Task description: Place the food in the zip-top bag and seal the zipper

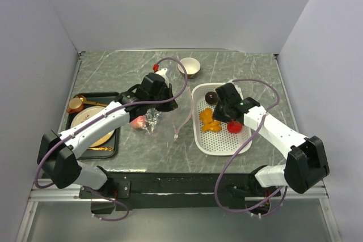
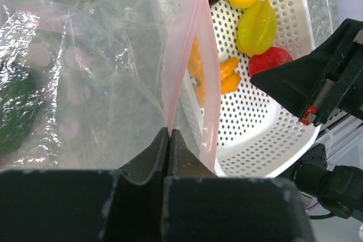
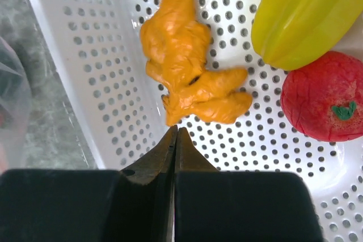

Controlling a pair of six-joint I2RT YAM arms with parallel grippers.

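The clear zip top bag (image 2: pixel 85 83) with pink zipper strips lies beside the white perforated basket (image 1: pixel 201 145). My left gripper is shut at the bag's opening; whether bag film is between its fingertips I cannot tell. My right gripper is shut over the basket, nothing between its fingers, beside an orange food piece (image 3: pixel 187 83). The basket also holds a yellow fruit (image 3: pixel 300 15), a red tomato (image 3: pixel 317 100) and a dark round item (image 1: pixel 211 97).
A black tray (image 1: pixel 113 140) with a plate and wooden utensils lies at left. A white bowl (image 1: pixel 189 66) stands at the back.
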